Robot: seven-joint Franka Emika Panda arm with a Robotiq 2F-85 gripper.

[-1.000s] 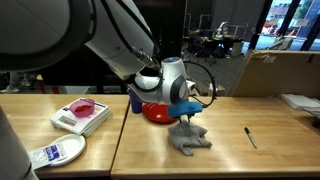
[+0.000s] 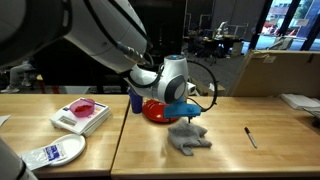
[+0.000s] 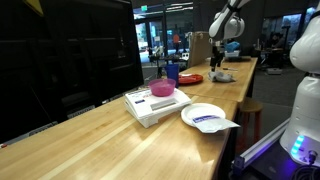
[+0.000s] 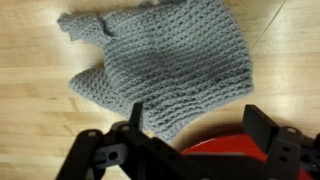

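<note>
A grey knitted cloth [image 2: 187,138] lies rumpled on the wooden table, one corner folded out to the side. In the wrist view the cloth [image 4: 170,62] fills most of the middle. My gripper is open above the cloth's edge, its two dark fingertips set wide apart and holding nothing. From the side, the gripper [image 2: 186,117] with its blue band hangs over the cloth's far part. How much height separates the fingertips from the cloth is hard to tell.
A red plate [image 2: 157,111] sits just behind the cloth, near the gripper. To the left are a blue cup [image 2: 136,101], a white box [image 2: 82,116] with a pink bowl [image 2: 83,107], and a white plate [image 2: 58,151]. A dark pen [image 2: 250,138] lies right; table between is clear.
The gripper has shifted slightly and its blue band sits a little lower and more level. The cloth looks the same as before.
</note>
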